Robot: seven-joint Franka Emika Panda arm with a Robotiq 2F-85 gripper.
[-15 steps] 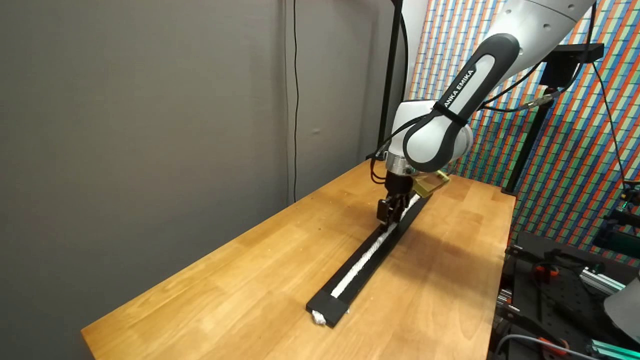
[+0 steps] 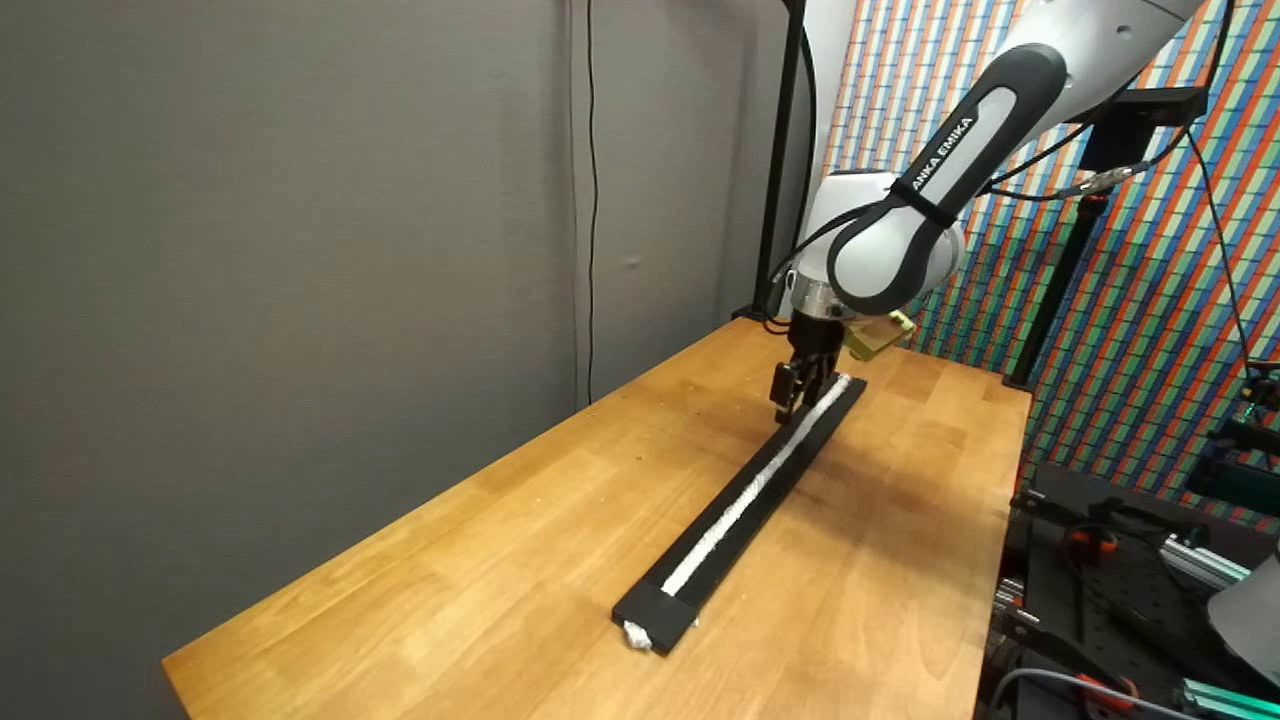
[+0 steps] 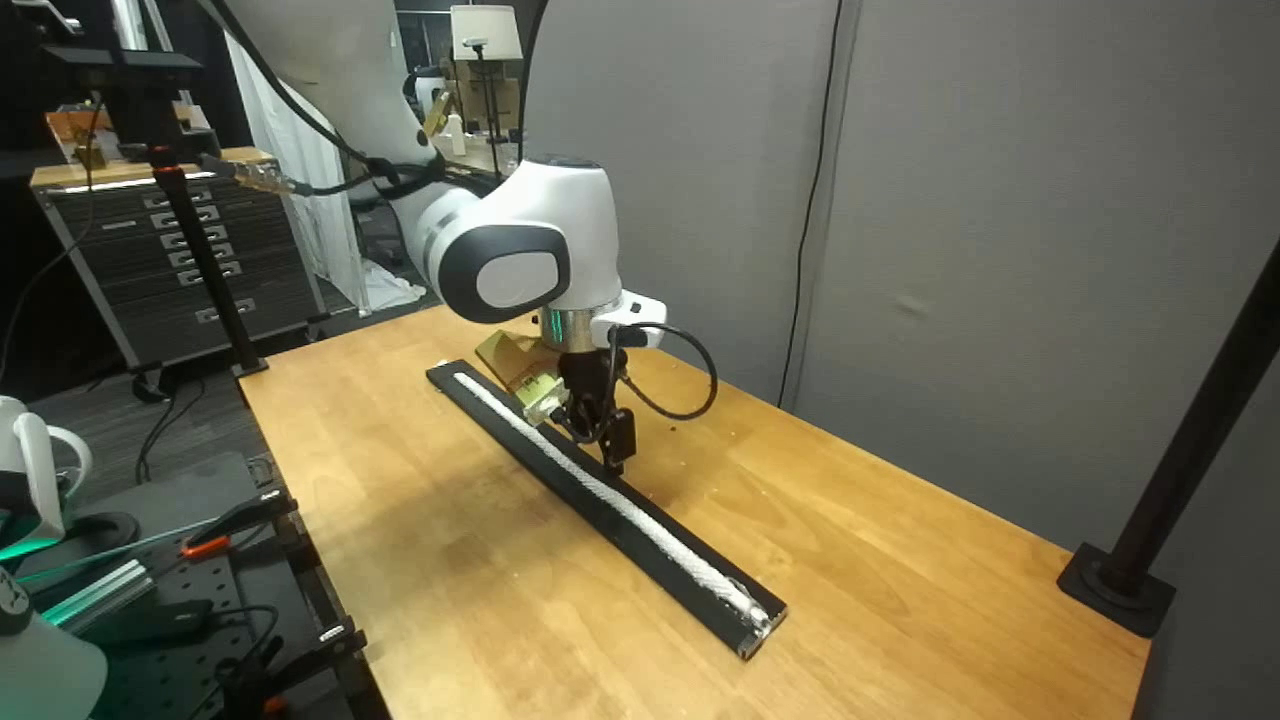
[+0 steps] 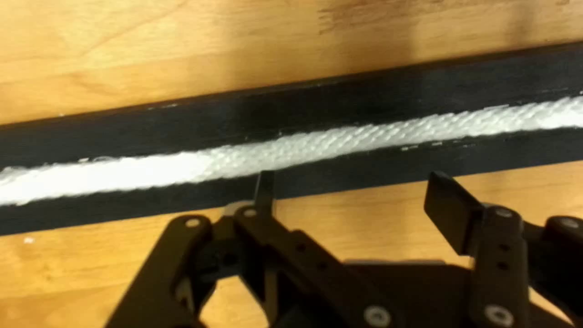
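A white braided rope runs lengthwise along a long black board on the wooden table. In exterior view 2 the rope looks straight and lies along the middle of the board. At the near end in exterior view 1, a bit of white rope sticks out from under a black piece. My gripper is open beside the board's long edge, its fingers apart with nothing between them. In the wrist view the left fingertip overlaps the board's edge; the right one appears over bare wood.
A gold-coloured bracket sits on my wrist. Grey wall panels border one side of the table. A black post stands at its corner in exterior view 2. Much of the tabletop is clear.
In exterior view 1 my gripper has risen and moved back toward the board's far end, slightly right. Board and rope look unmoved.
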